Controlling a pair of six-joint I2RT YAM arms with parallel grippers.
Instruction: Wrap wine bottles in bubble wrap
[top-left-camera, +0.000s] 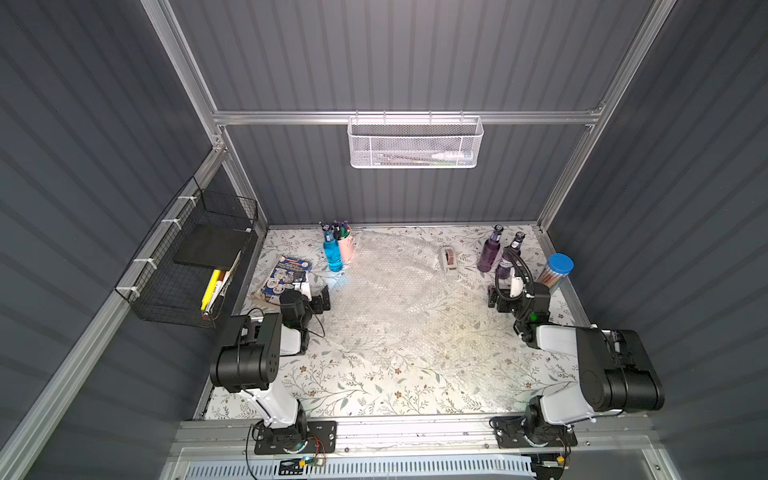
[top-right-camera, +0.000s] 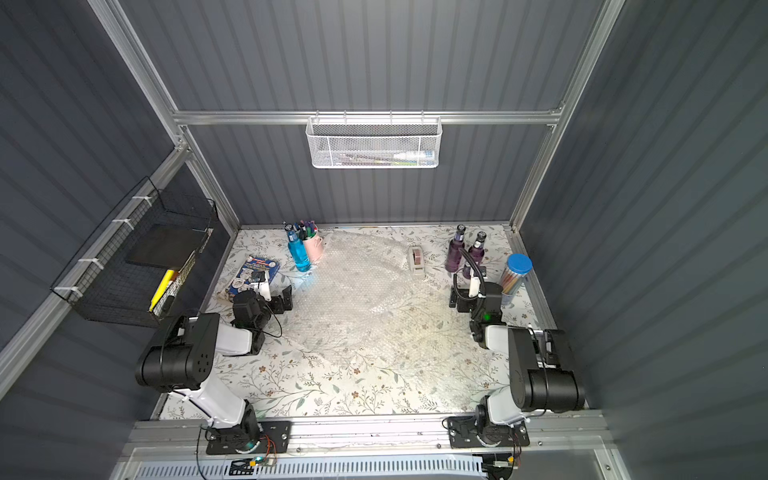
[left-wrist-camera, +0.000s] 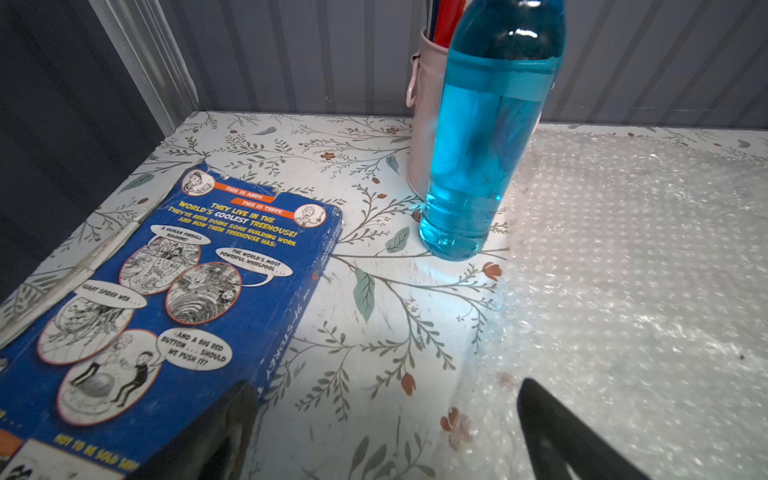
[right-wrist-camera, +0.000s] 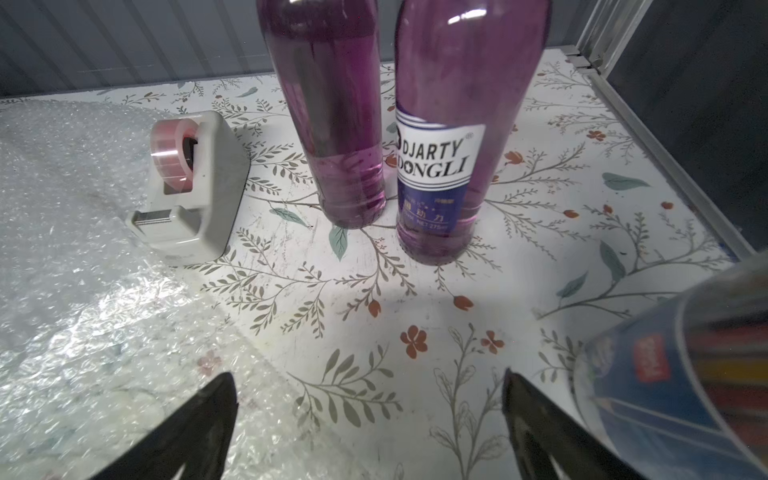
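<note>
A large clear sheet of bubble wrap (top-left-camera: 400, 296) lies flat over the middle of the table. Two purple bottles, the left one (right-wrist-camera: 344, 136) and the labelled one (right-wrist-camera: 444, 152), stand upright at the back right, beyond the sheet's edge. At the back left a blue bottle (left-wrist-camera: 488, 136) is upright just beside the wrap. My left gripper is open and empty, short of the blue bottle and between the book and the wrap. Open too, my right gripper is in front of the purple bottles, touching neither.
A tape dispenser (right-wrist-camera: 200, 192) sits at the wrap's back right. A blue-lidded jar (top-right-camera: 516, 276) stands close on the right gripper's right. On the left are a book (left-wrist-camera: 184, 304) and a pink pen cup (top-right-camera: 313, 248). The table's middle holds only the flat sheet.
</note>
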